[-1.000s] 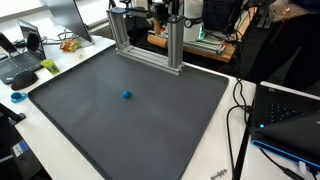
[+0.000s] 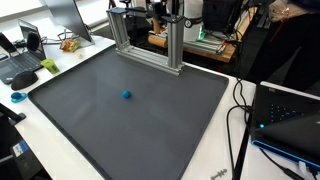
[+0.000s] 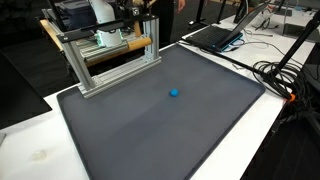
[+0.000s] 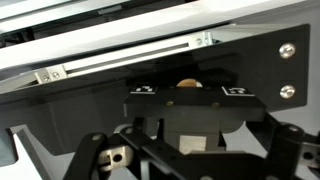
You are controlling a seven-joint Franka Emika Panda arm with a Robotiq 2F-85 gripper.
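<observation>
A small blue object (image 2: 126,94) sits alone on the dark grey mat (image 2: 90,125); the second exterior view also has this blue object (image 3: 174,92) toward the mat's back. My gripper is open at the bottom of the wrist view, its fingers (image 4: 118,157) spread wide. Between and beyond them is a black part with two white marker patches, near a dark plate (image 4: 80,115) with metal screws. Whether it touches the fingers cannot be told. In both exterior views the gripper is hard to pick out among the dark parts by the metal frame (image 3: 120,75).
The metal frame (image 2: 150,55) stands along one mat edge. On the white table's left lie a yellow-green object (image 2: 49,65) and another blue item (image 2: 18,97). Black equipment and cables (image 2: 285,125) occupy the right. Most of the mat is bare.
Dark parts above the metal frame have shifted slightly. The blue object on the mat has stayed in place.
</observation>
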